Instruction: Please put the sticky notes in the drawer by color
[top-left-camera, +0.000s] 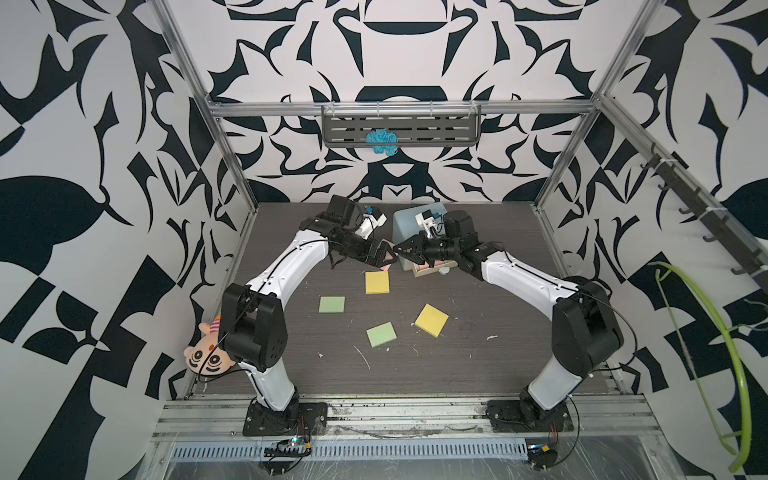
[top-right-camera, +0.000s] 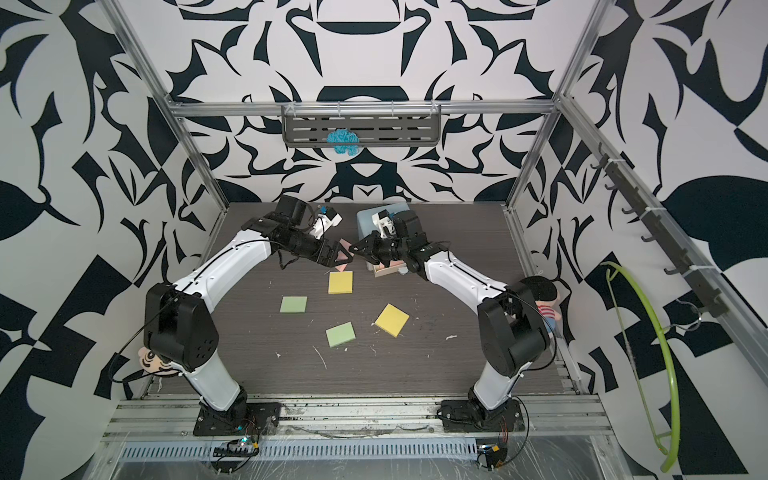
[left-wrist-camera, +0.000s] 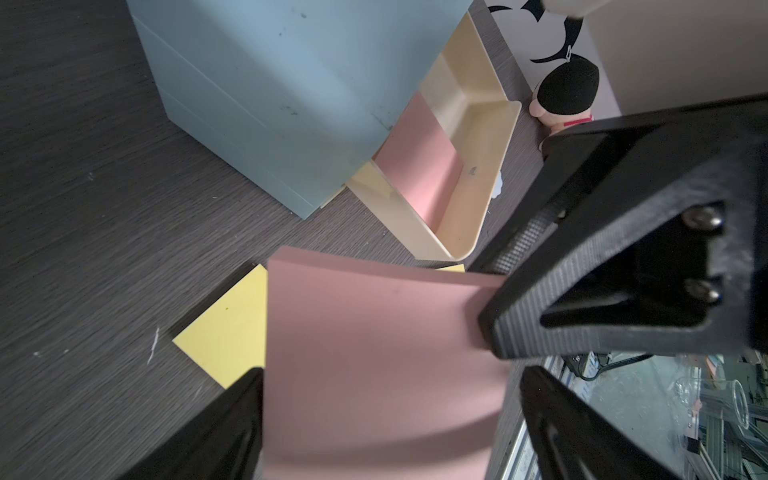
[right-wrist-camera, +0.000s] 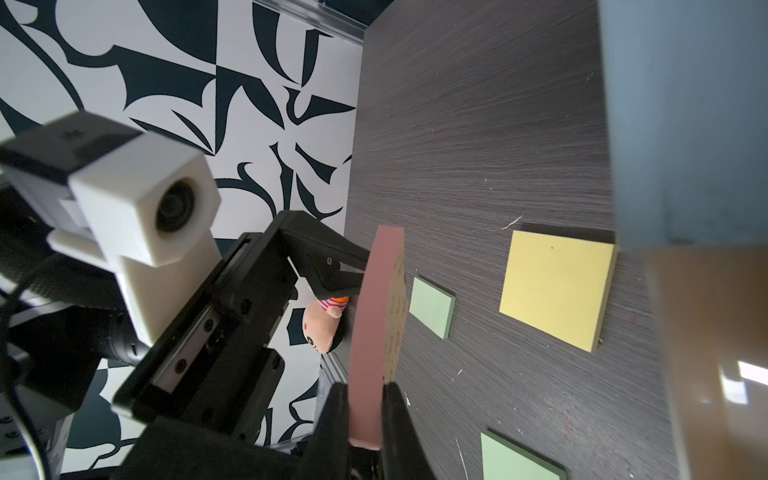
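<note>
A pink sticky-note pad (left-wrist-camera: 384, 344) is held in the air, with my right gripper shut on its faces. My left gripper stands wide open around the same pad's side edges; a gap shows along its right finger. The blue drawer box (left-wrist-camera: 312, 88) is nearby with its cream drawer (left-wrist-camera: 489, 172) pulled out, and another pink pad (left-wrist-camera: 424, 164) lies inside. On the table are two yellow pads, a nearer one (top-left-camera: 432, 320) and one farther back (top-left-camera: 377, 282), plus two green pads, left (top-left-camera: 332, 305) and front (top-left-camera: 381, 334).
Both arms meet above the table's back middle, close to the drawer box. Bare dark table (top-left-camera: 512, 352) stretches out at the front and right. A doll (top-left-camera: 208, 352) sits by the left wall, and a rack (top-left-camera: 400, 128) hangs at the back.
</note>
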